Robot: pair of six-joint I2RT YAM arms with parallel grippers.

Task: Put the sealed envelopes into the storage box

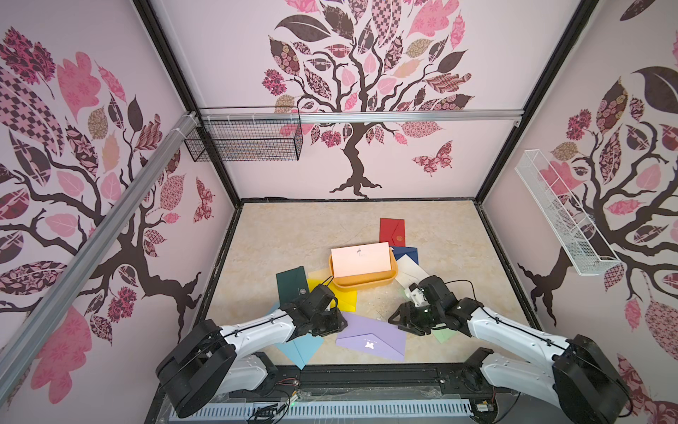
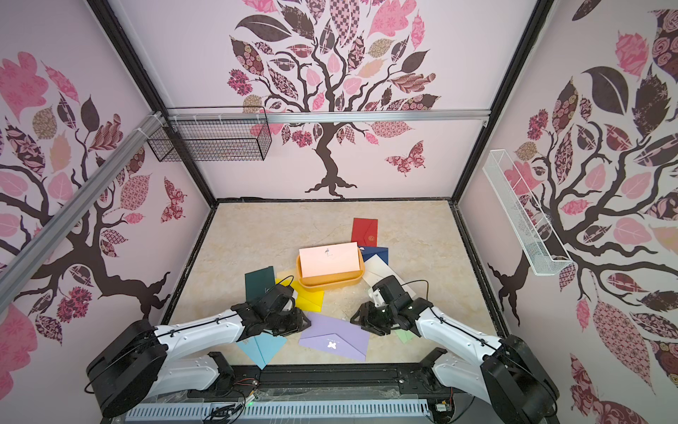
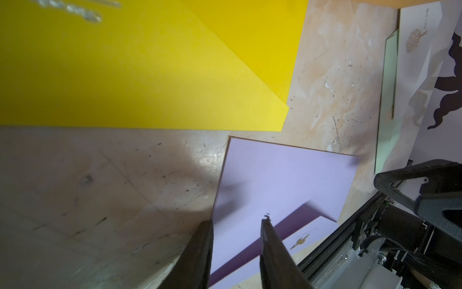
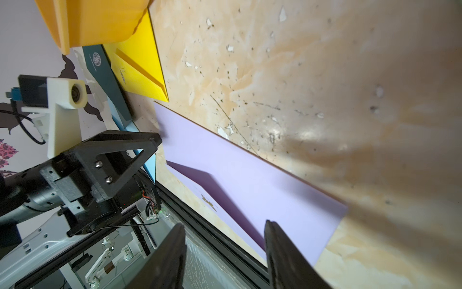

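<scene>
A purple envelope (image 1: 368, 337) lies near the table's front edge, its flap raised a little in both wrist views. My left gripper is over its left edge, the fingers (image 3: 198, 245) parted. At the opposite end my right gripper is likewise open, with its fingers (image 4: 284, 255) apart above the envelope. Neither is closed on the paper. The orange storage box (image 1: 344, 284) stands behind the purple envelope, with a pale pink envelope (image 1: 361, 260) upright inside it.
Yellow (image 2: 308, 299), dark green (image 2: 260, 282) and light blue (image 2: 262, 347) envelopes lie to the left. Red (image 2: 365, 231), dark blue (image 2: 375, 253) and white (image 2: 382, 270) ones lie right of the box. The back left of the table is clear.
</scene>
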